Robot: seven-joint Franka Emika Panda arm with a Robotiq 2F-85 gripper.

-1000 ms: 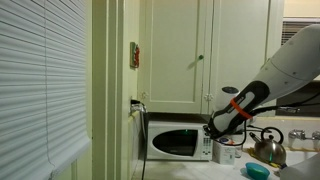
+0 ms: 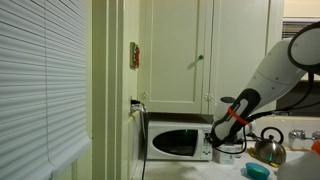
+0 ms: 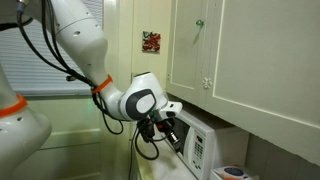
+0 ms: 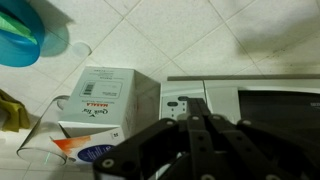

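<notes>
A white microwave (image 2: 175, 139) with a dark door window stands at the back of the counter, its door closed. Its button panel (image 4: 175, 107) shows in the wrist view, right beside my fingertips. My gripper is shut, with nothing visible between its fingers. In exterior view 2 the gripper (image 3: 174, 138) is in front of the microwave (image 3: 207, 143), close to its panel side. Whether the fingertips touch the panel cannot be told.
Left of the panel in the wrist view are a tea box (image 4: 103, 93) and a clear glass container (image 4: 45, 135). A turquoise bowl (image 2: 257, 172) and a kettle (image 2: 269, 149) sit to the right. Cabinets (image 2: 172, 55) hang above. The tiled counter in front is mostly bare.
The arm has come down a little over the last second, bringing the gripper lower beside the microwave's right side. The microwave and the counter objects have not moved.
</notes>
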